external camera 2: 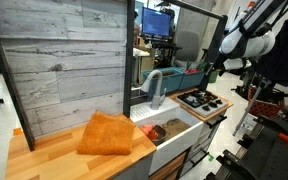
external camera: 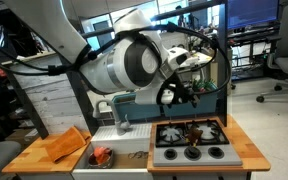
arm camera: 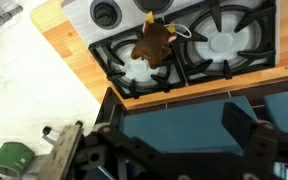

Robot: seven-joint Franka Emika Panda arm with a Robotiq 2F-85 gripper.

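My gripper stands open, its two dark fingers spread apart over the blue backing behind the stove, with nothing seen between them. In the first exterior view the arm reaches high from the left and the gripper [external camera: 187,94] hangs above and behind the stove. A small brown object [arm camera: 153,46], apparently soft and with a pale loop, lies on the steel stove [arm camera: 131,16] by its burners. From the first exterior view the brown object [external camera: 194,135] shows as a dark lump, clear of the gripper.
An orange cloth [external camera 2: 107,134] lies on the wooden counter [external camera 2: 49,160] at one end. The sink holds a steel-grey bowl [external camera: 100,157] with a red-orange item in it and other small items beside the faucet [external camera 2: 157,88]. A blue shelf [arm camera: 179,130] with things on it runs behind the stove.
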